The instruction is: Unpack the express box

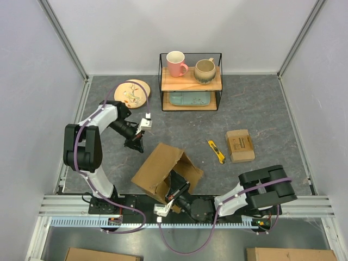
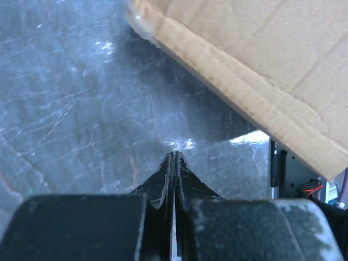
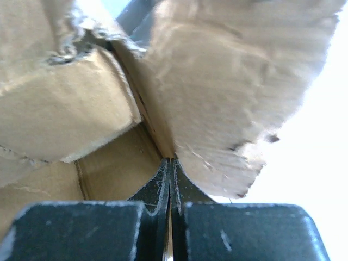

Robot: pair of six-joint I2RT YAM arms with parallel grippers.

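Observation:
A cardboard box (image 1: 155, 166) lies tilted at the near edge of the table, its opening turned toward the right arm. My right gripper is shut, nothing seen between its fingertips, at the box's opening among torn flaps (image 3: 217, 92), with the inner cardboard walls (image 3: 117, 168) beyond. My left gripper is shut and empty over the grey table (image 2: 81, 109), left of the box, whose edge (image 2: 255, 81) fills the upper right of the left wrist view. The box's contents cannot be made out.
A yellow box cutter (image 1: 216, 151) and a small carton (image 1: 240, 145) lie to the right. At the back stand a shelf (image 1: 190, 83) with a pink mug (image 1: 175, 63) and a beige mug (image 1: 204, 71), and a plate (image 1: 132, 93) to its left. The table's middle is mostly clear.

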